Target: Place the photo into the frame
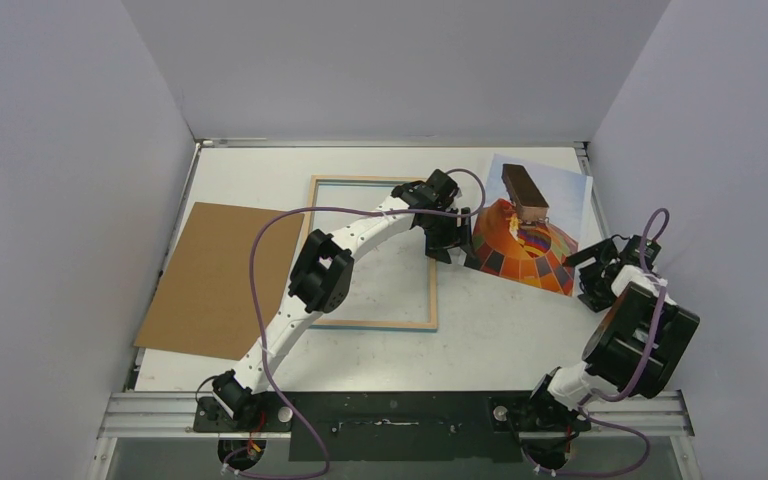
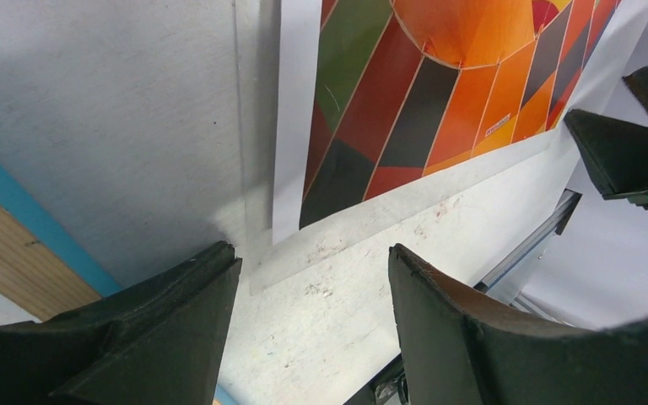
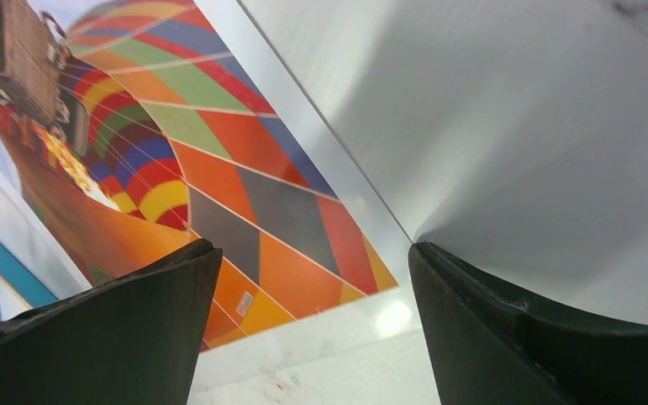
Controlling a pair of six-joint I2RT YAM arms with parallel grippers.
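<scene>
The hot-air-balloon photo (image 1: 530, 230) lies flat on the table, right of the wooden frame (image 1: 434, 300), slightly turned. My left gripper (image 1: 452, 250) hovers by the photo's left edge, above the frame's right side. In the left wrist view its fingers (image 2: 181, 312) stand apart, with the white-bordered corner of the photo (image 2: 388, 126) just ahead of the gap. At the photo's right edge is my right gripper (image 1: 578, 272), open. In the right wrist view one finger (image 3: 135, 312) overlaps the photo (image 3: 287, 202) and the other (image 3: 472, 312) sits at its right border.
A brown backing board (image 1: 215, 280) lies to the left, partly beside the frame. The side wall (image 1: 730, 200) rises close to the right arm. Bare table (image 1: 505, 340) shows in front of the photo.
</scene>
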